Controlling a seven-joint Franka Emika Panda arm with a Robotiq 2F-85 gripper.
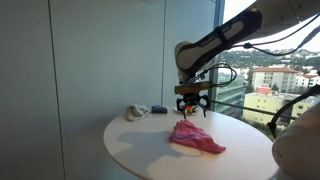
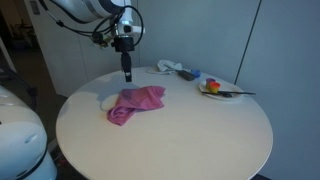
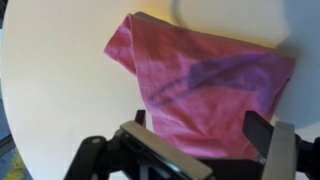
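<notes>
A pink cloth lies crumpled and partly folded on the round white table. In exterior view 2 the same cloth spreads below and a little in front of my gripper. My gripper hangs above the cloth's far end, apart from it, in exterior view 1. From the wrist, the cloth fills the middle, with one corner turned over at the upper left. My gripper stands open, its fingers wide apart, with nothing between them.
At the table's back lie a white cloth and a dark object. A white plate holds colourful items and a dark utensil. The front of the table is clear.
</notes>
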